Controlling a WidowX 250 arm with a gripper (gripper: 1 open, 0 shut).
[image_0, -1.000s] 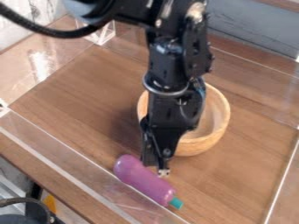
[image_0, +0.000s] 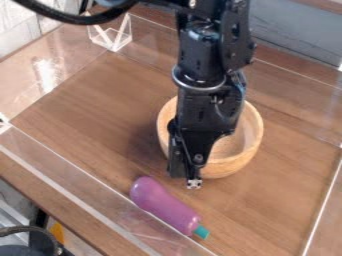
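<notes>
The black gripper (image_0: 191, 181) points down in the middle of the view, in front of a light wooden bowl (image_0: 243, 147) that it partly hides. A purple bottle (image_0: 164, 205) with a teal cap lies on its side in the foreground, below and a little left of the fingertips. Whether the fingers are open or shut is hard to make out.
The wooden table (image_0: 96, 108) is clear to the left and right of the bowl. Clear panels edge it at the front left and right. A clear plastic object (image_0: 110, 32) stands at the back left.
Over the last second the gripper has risen and moved back, away from the purple bottle toward the bowl. The bottle and bowl look unmoved.
</notes>
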